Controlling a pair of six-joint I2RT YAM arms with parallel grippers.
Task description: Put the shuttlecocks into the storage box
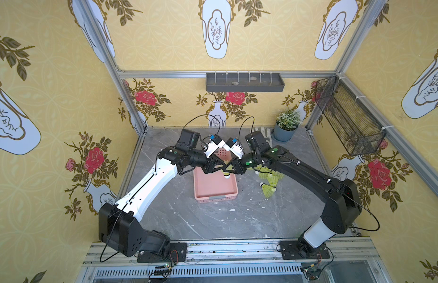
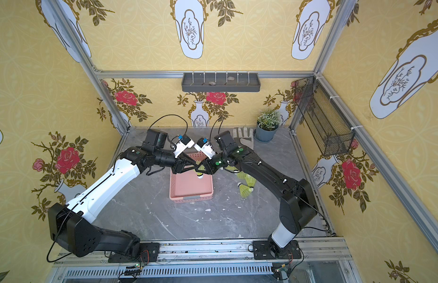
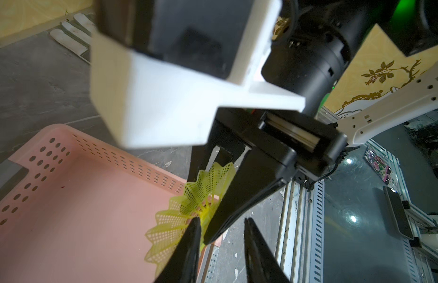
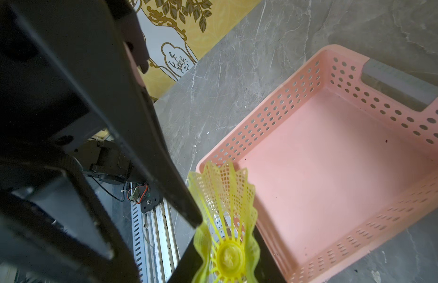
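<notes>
The pink storage box (image 1: 209, 186) stands in the middle of the counter, its floor bare where visible. Over its right side both grippers meet at a yellow shuttlecock, which also shows in the right wrist view (image 4: 228, 254). My left gripper has its fingertips around or beside the feathers; my right gripper (image 2: 200, 168) is at the same shuttlecock. Whether either finger grips it is hard to tell. More yellow shuttlecocks (image 1: 268, 188) lie in a group to the right of the box.
A potted plant (image 1: 284, 134) stands at the back right beside light grey strips (image 2: 242, 134). A mesh basket (image 1: 351, 122) and a grey rack (image 1: 245, 87) hang on the walls. The counter's left and front are clear.
</notes>
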